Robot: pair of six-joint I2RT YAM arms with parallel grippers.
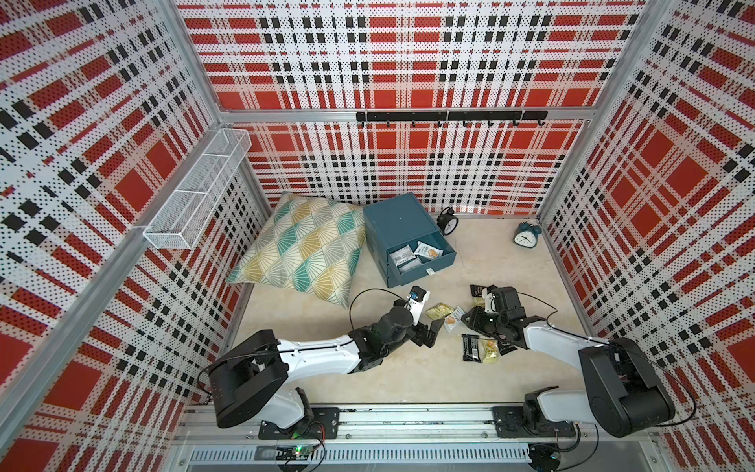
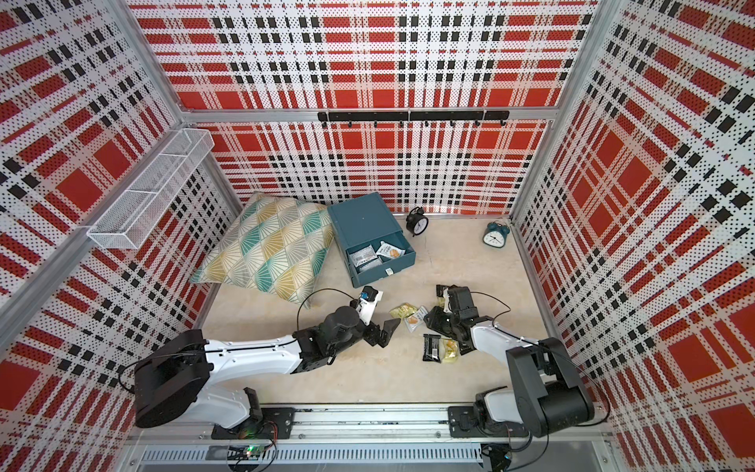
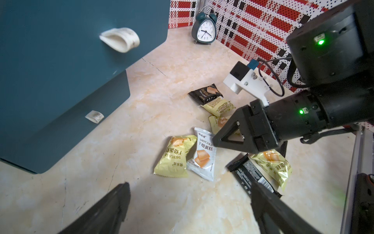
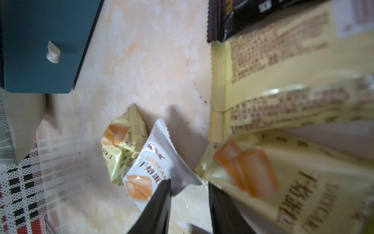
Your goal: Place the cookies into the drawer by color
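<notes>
My right gripper is low over the table, fingers a little apart, with the raised edge of a white cookie packet (image 4: 150,173) at its tips. That packet touches a yellow packet (image 3: 176,156) on its left. More yellow packets (image 4: 288,74) and a black packet (image 3: 205,94) lie around the right gripper. Nearer the front are another black packet (image 1: 471,347) and a yellow one (image 1: 490,350). White packets (image 1: 428,250) sit in the open upper drawer (image 1: 450,256) of the blue cabinet. Left of the loose packets, my left gripper stands wide open and empty.
The blue cabinet (image 1: 397,220) stands at the back, with a patterned pillow (image 1: 306,247) at its left. A black clock (image 1: 446,222) is beside it, and a teal alarm clock (image 1: 526,235) at the back right. The table front is clear.
</notes>
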